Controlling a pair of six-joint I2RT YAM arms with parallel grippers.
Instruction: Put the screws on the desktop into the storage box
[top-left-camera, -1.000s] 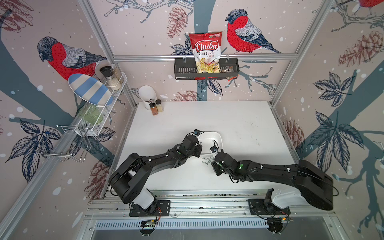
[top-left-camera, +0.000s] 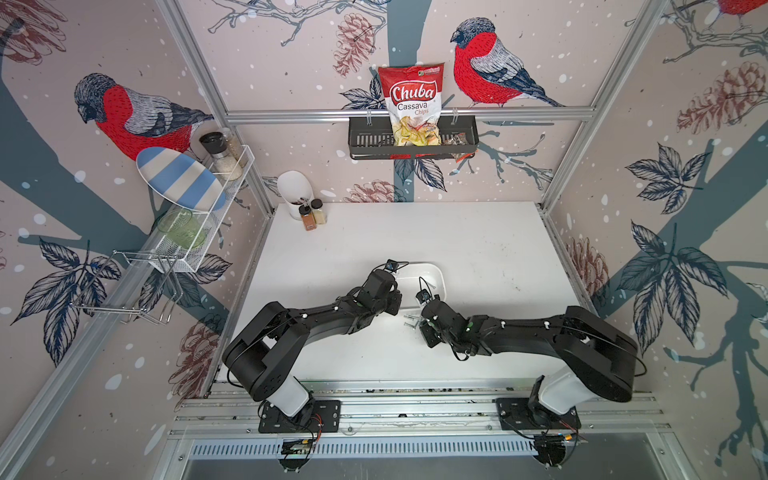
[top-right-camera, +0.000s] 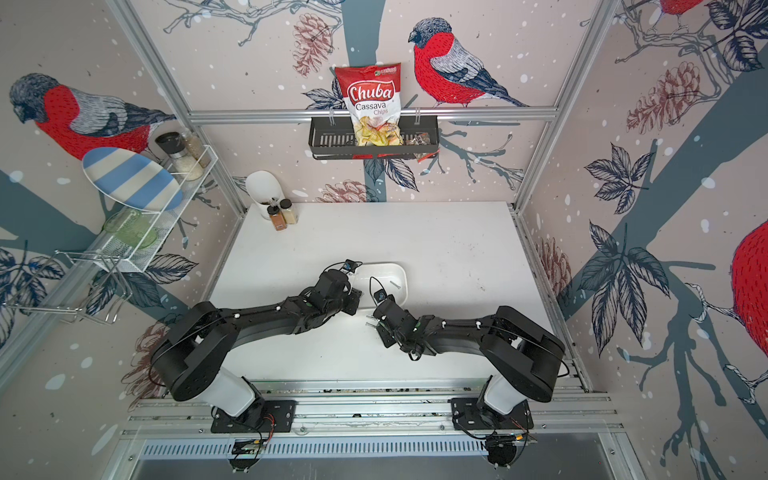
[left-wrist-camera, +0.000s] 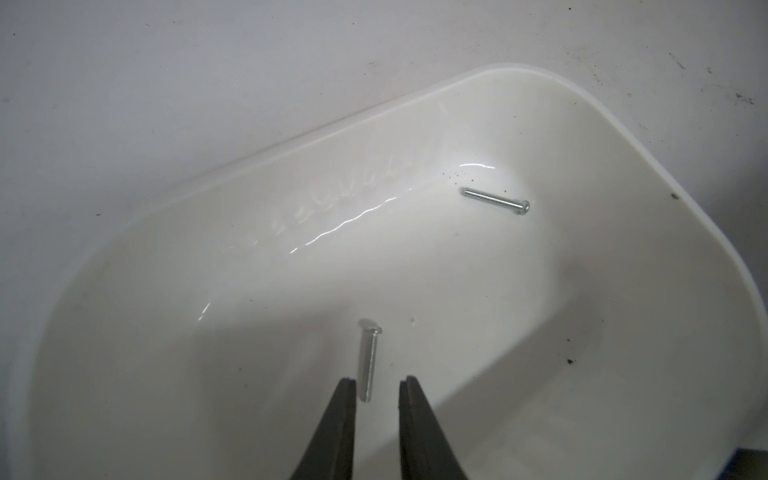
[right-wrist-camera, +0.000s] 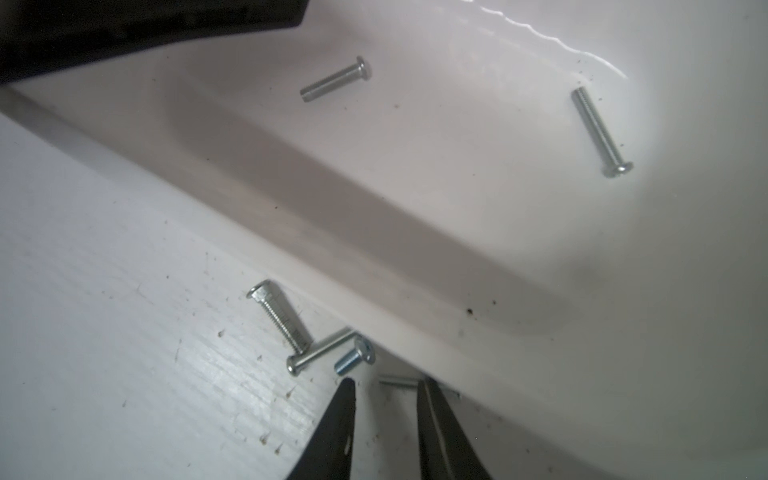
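Note:
Two screws, the upper (left-wrist-camera: 492, 200) and the lower (left-wrist-camera: 368, 364), lie inside the white box (left-wrist-camera: 608, 128). My left gripper is over the box beside the lower screw, fingertips apart, nothing visible between them. Several screws (right-wrist-camera: 276, 312) lie on the desktop along the box's outer wall, as the right wrist view shows. My right gripper is low beside them, fingers part open around a thin screw (right-wrist-camera: 396, 381) lying partly behind the wall and a fingertip; I cannot tell if it touches it.
Spice jars (top-left-camera: 309, 220) stand at the back left. A wire shelf hangs on the left wall, a black rack (top-left-camera: 368, 152) with chips on the back wall. The back and right of the desktop (top-left-camera: 504, 240) are otherwise clear.
My right arm has moved inward and slightly up in the view toward the box and screws. The left arm has shifted slightly.

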